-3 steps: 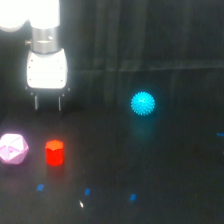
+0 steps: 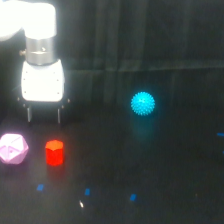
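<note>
My gripper (image 2: 44, 120) hangs at the upper left under the white arm, its two thin dark fingers apart with nothing visible between them. Below it, on the dark surface, lies a red faceted block (image 2: 54, 152), a little right of the gripper's middle line. A pale pink many-sided ball (image 2: 13, 148) rests left of the red block, with a small gap between the two. Farther right and back is a bright blue, bumpy ball (image 2: 143, 103), well away from the gripper.
Small blue marks (image 2: 87, 191) dot the dark surface toward the front. A dark curtain-like backdrop (image 2: 140, 45) fills the rear. The middle and right of the surface look clear apart from the blue ball.
My gripper has come down and slightly left, toward the red block and pink ball. Its fingers appear wider apart than before. The three objects have stayed in place.
</note>
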